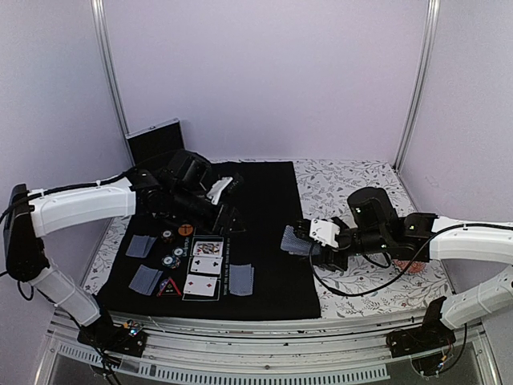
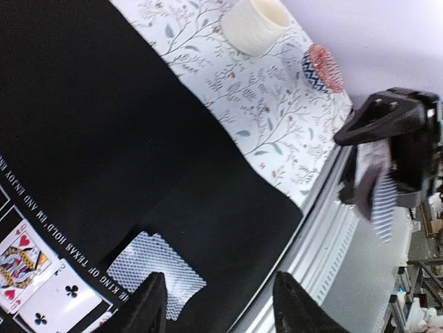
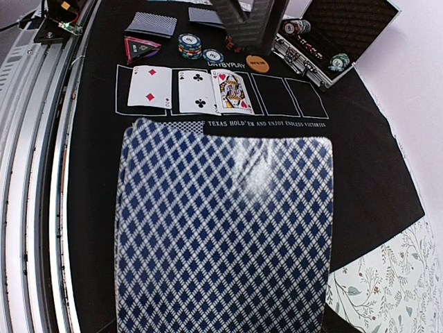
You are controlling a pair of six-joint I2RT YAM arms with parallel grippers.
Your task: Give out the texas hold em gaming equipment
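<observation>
A deck of blue-backed cards (image 3: pixel 225 236) fills the right wrist view, held off the table; my right gripper (image 1: pixel 306 234) is shut on it near the mat's right edge. Over the mat, my left gripper (image 1: pixel 228 222) stands open, its fingers (image 2: pixel 156 302) apart with nothing between them. Beneath it, cards lie face down (image 2: pixel 154 269) on the black mat (image 1: pixel 264 192). Beside them is a row of face-up cards (image 1: pixel 202 285). Two more face-down stacks (image 1: pixel 140 245) lie at the mat's left, near poker chips (image 1: pixel 172 261) and a triangular piece (image 1: pixel 168 286).
An open case (image 3: pixel 346 28) with chips stands at the back left. Off the mat, on the floral cloth (image 2: pixel 201 52), are a white cup (image 2: pixel 252 28) and a patterned round object (image 2: pixel 323 68). The mat's right part is mostly clear.
</observation>
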